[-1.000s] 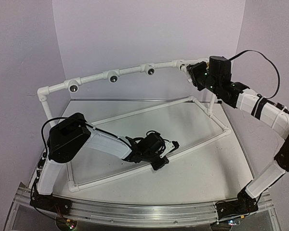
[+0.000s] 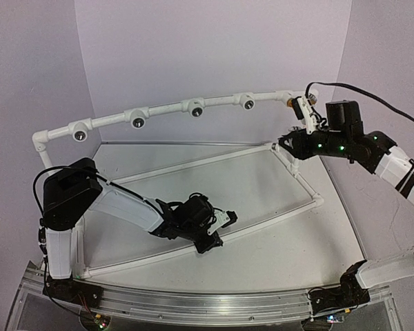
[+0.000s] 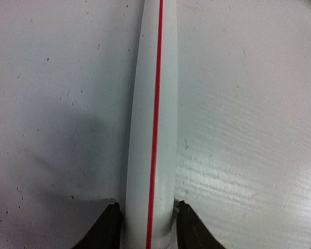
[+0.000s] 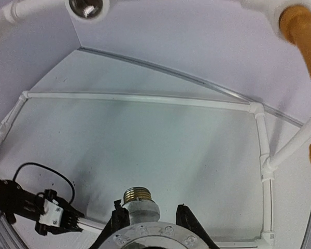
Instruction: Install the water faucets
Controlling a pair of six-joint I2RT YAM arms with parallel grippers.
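Note:
A white PVC rack carries a row of tee fittings (image 2: pixel 138 118) along its top bar (image 2: pixel 165 110). My left gripper (image 2: pixel 214 238) is down on the front base pipe, its fingers (image 3: pixel 101 233) closed round either side of that white, red-striped pipe (image 3: pixel 151 129). My right gripper (image 2: pixel 288 143) is raised below the right end of the top bar. Between its fingers in the right wrist view is a metal fitting with brass threads (image 4: pixel 137 194); whether the fingers press on it is hard to tell.
An orange-brown object (image 4: pixel 303 36) is at the upper right of the right wrist view. The base frame's middle is bare board (image 2: pixel 193 186). Grey walls surround the back and sides.
My right gripper has moved down from the top bar. The whole rack, with my left gripper on its base pipe, appears shifted leftward in the top view.

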